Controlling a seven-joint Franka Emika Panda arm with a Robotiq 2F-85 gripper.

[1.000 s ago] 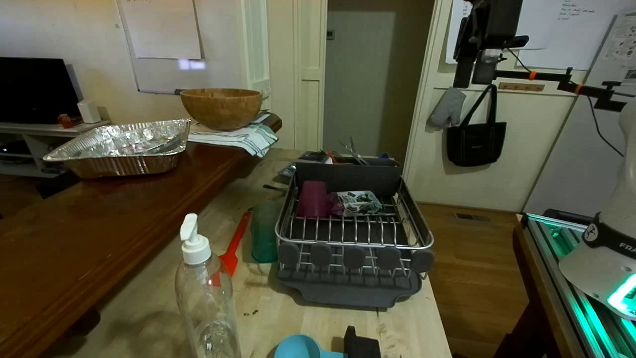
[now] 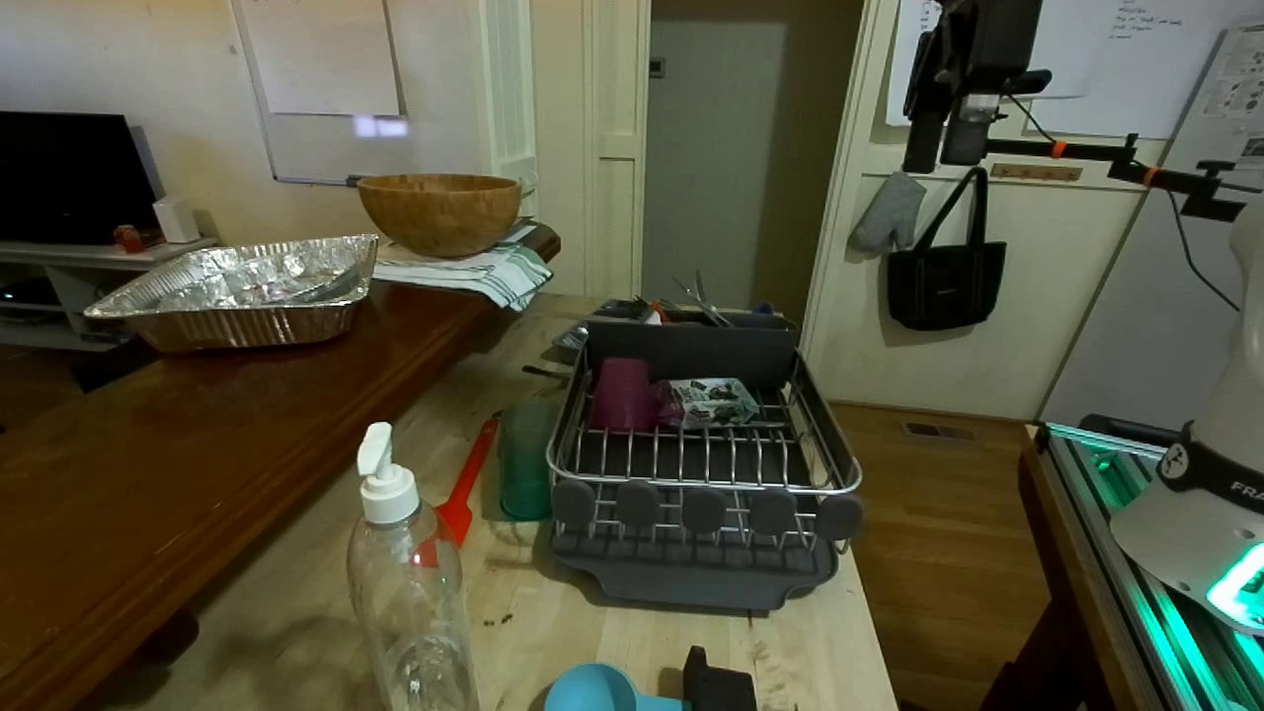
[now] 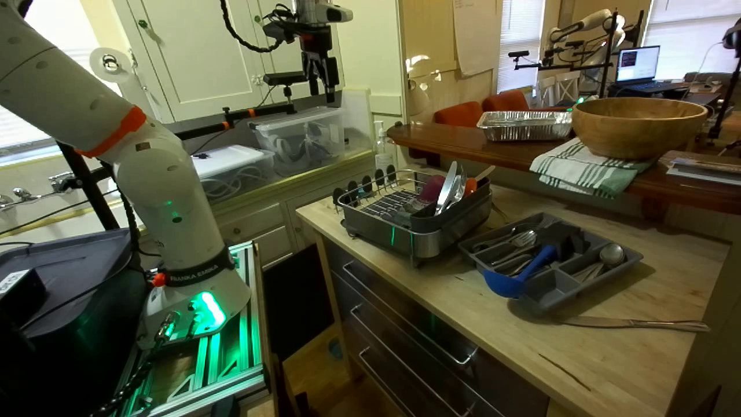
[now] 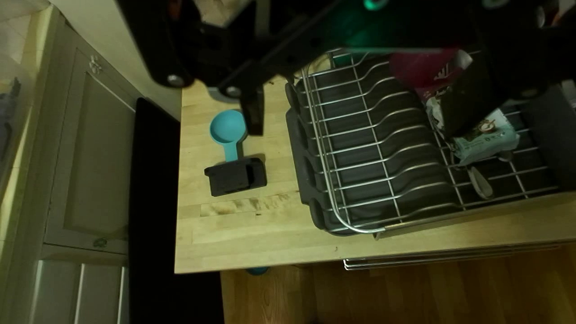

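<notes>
My gripper (image 3: 322, 96) hangs high in the air, well above the counter and clear of everything on it. In the wrist view its dark fingers (image 4: 256, 116) stand wide apart; the gripper is open with nothing between them. Below lies the dish rack (image 4: 378, 154), holding a magenta cup (image 2: 624, 396) and a crumpled printed packet (image 2: 708, 402). One finger hides part of the packet in the wrist view. A light blue scoop (image 4: 229, 127) lies on the counter beside the rack, its handle running under a small black block (image 4: 235, 176).
A pump bottle (image 2: 411, 592), red spatula (image 2: 465, 492) and green cup (image 2: 526, 460) stand or lie left of the rack. Behind it is a cutlery tray (image 3: 583, 281) with a blue ladle (image 3: 514, 279). A wooden bowl (image 2: 440, 211) and foil pan (image 2: 255, 296) occupy the raised bar.
</notes>
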